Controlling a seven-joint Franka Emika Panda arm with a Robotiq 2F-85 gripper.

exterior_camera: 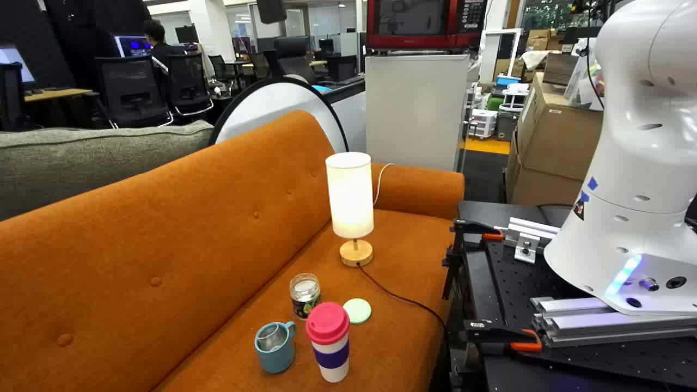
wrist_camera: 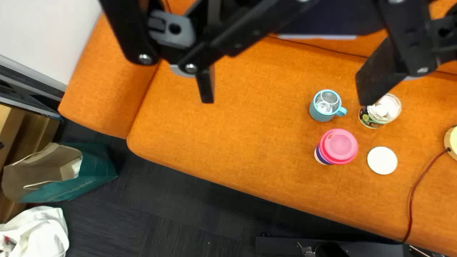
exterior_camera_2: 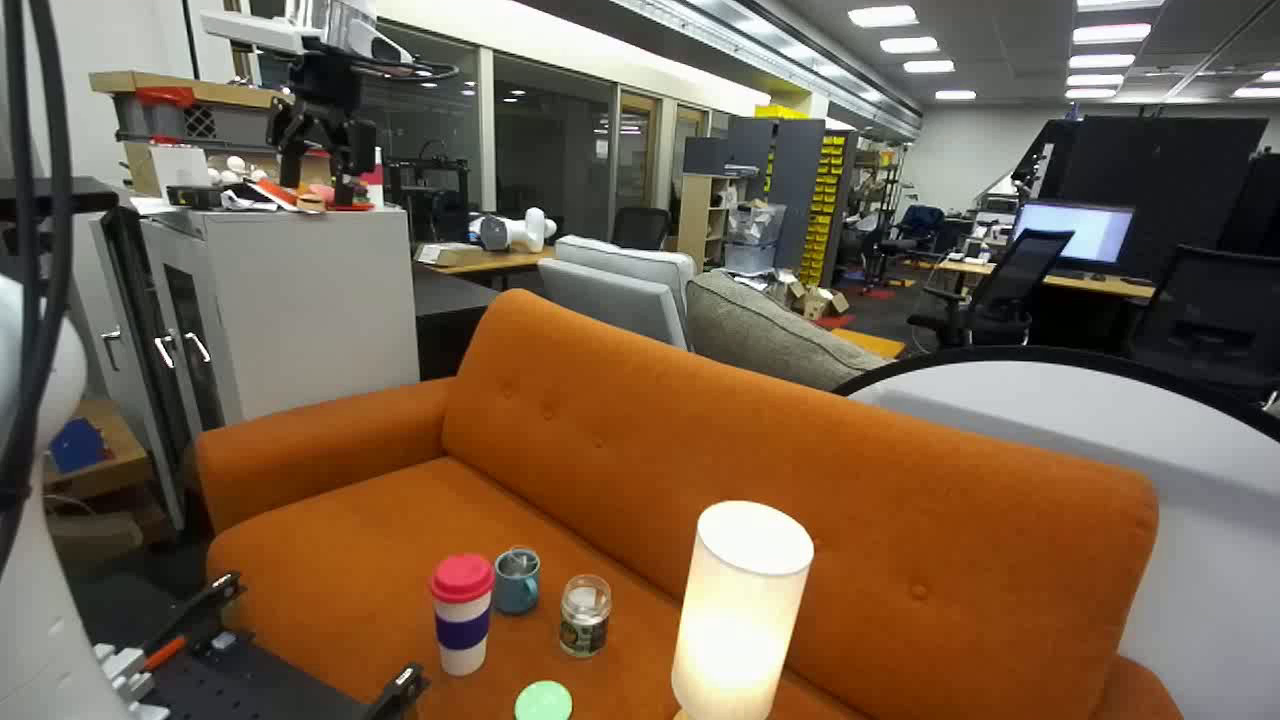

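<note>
High above the orange couch point(exterior_camera: 405, 235), my gripper stands open, its fingers wide apart and the couch seat, with a mug, tumbler, jar and green lid on it, seen between and below them. Exterior view 2 also has the gripper point(exterior_camera_2: 321, 168), at upper left. On the seat are a blue mug point(exterior_camera: 275, 358) with a metal cup point(exterior_camera: 271, 337) inside, a white tumbler point(exterior_camera: 332, 366) with a pink lid and purple band, and a lidless glass jar point(exterior_camera: 305, 297). All three stand upright. A pale green round lid point(exterior_camera: 356, 311) lies flat near the jar. In the wrist view, one finger partly covers the jar point(wrist_camera: 387, 109).
A lit lamp point(exterior_camera: 350, 196) with a wooden base stands on the couch, its cord point(exterior_camera: 402, 298) running over the front edge. The couch back and arms bound the seat. Bare seat point(exterior_camera_2: 360, 540) lies to the left in exterior view 2. Clamps point(exterior_camera: 500, 333) edge the robot's table.
</note>
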